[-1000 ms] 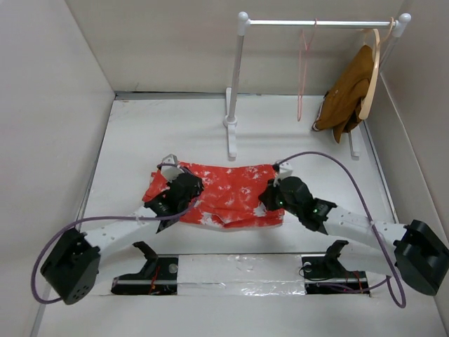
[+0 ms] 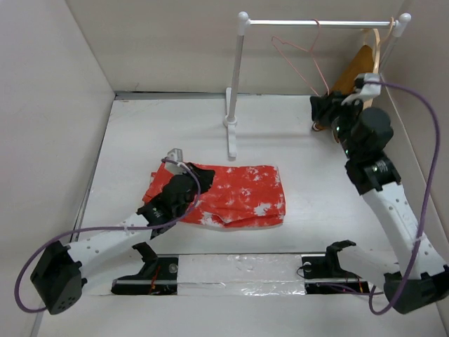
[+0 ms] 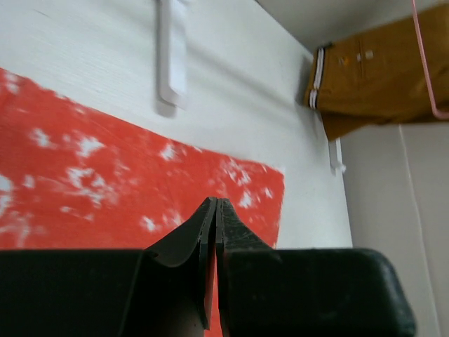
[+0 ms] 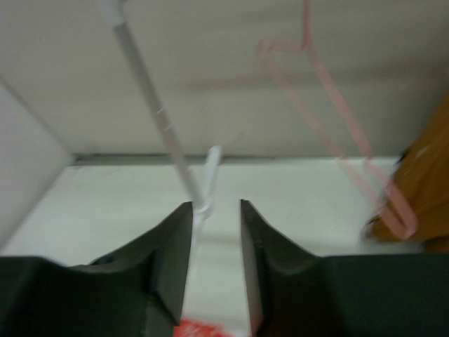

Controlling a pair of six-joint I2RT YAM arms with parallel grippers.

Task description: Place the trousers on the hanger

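Observation:
Red trousers with white blotches (image 2: 235,193) lie folded flat on the white floor, partly covered by my left arm. Over their left half, my left gripper (image 2: 212,175) is shut; its fingertips meet in the left wrist view with nothing visible between them. A thin pink hanger (image 4: 340,104) dangles empty from the rail. Beside its lower right end in the top view is my right gripper (image 2: 316,105), raised towards the rail. Its fingers (image 4: 254,242) stand apart with only the background between them, and the hanger is to their right in the right wrist view.
The white rail (image 2: 316,23) stands on a post with a foot (image 2: 231,137) behind the trousers. Brown trousers (image 3: 379,70) hang at the right end, partly behind my right arm in the top view. Free floor lies around the red trousers.
My right gripper has left the red trousers' right edge and risen far back to the hanger. The hanger has swung and turned.

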